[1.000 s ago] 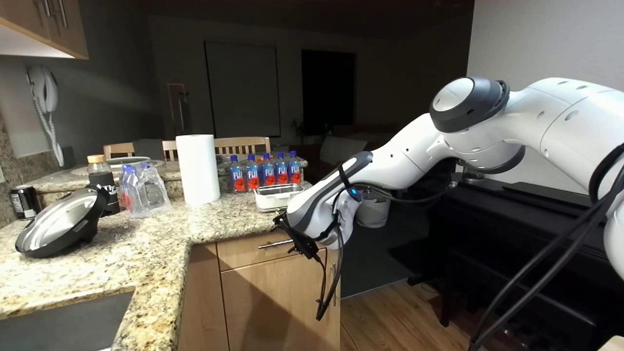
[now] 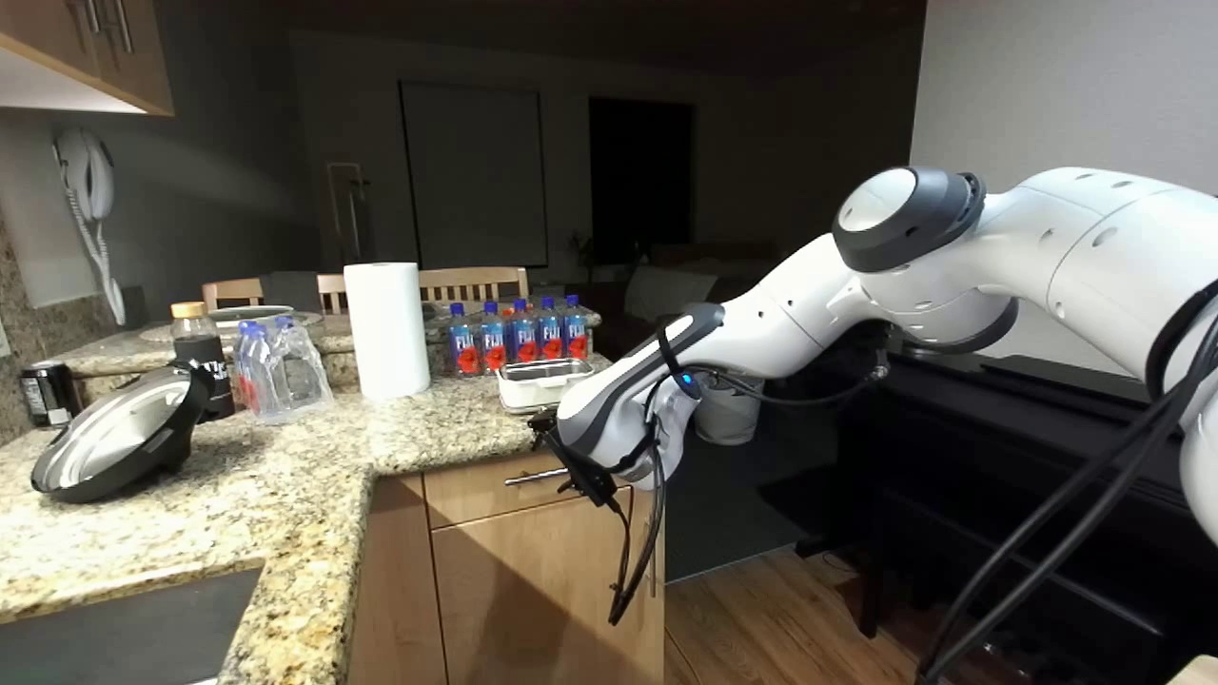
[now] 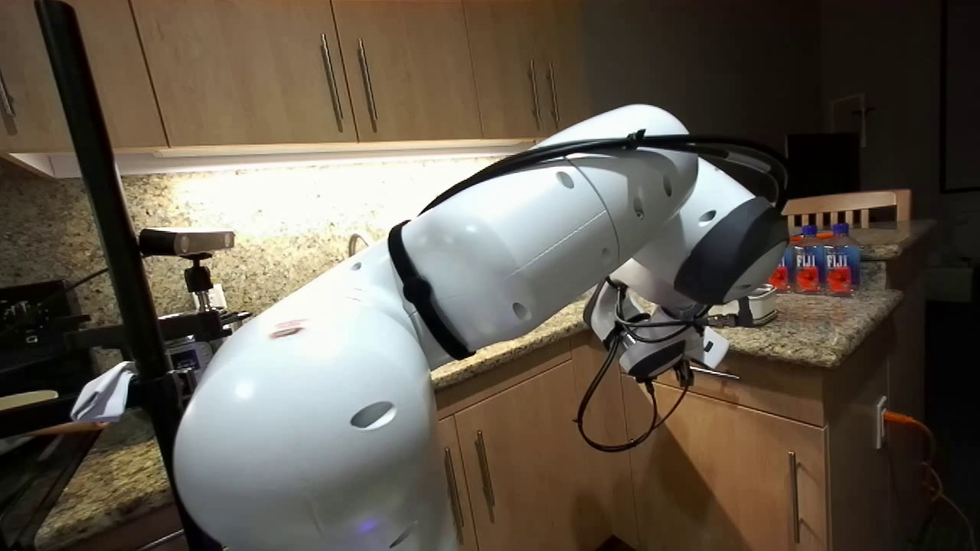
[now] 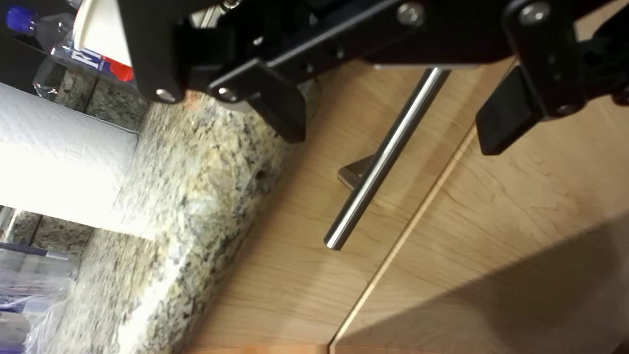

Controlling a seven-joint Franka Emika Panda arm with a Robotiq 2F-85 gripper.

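My gripper is open in the wrist view, its two black fingers [image 4: 283,115] well apart. Between and beyond them runs the steel bar handle [image 4: 383,162] of a closed wooden drawer [image 4: 283,248]. The bar shows no finger touching it, though how far off it lies is hard to judge. Exterior view 1 has the drawer handle [image 2: 534,476] just below the counter edge, with the wrist and gripper close by at its right end. From exterior view 2 the arm hides the fingers; part of the handle [image 3: 714,372] shows beside the wrist.
Above the drawer is the granite counter [image 2: 457,430], its edge close to one finger. On it stand a paper towel roll [image 2: 387,331], a white container [image 2: 542,384] and several water bottles [image 2: 521,337]. A cabinet door [image 2: 548,594] lies below the drawer.
The elbow has sunk slightly, and the wrist has shifted a little to the left in exterior view 1. The drawer and the counter items look unchanged.
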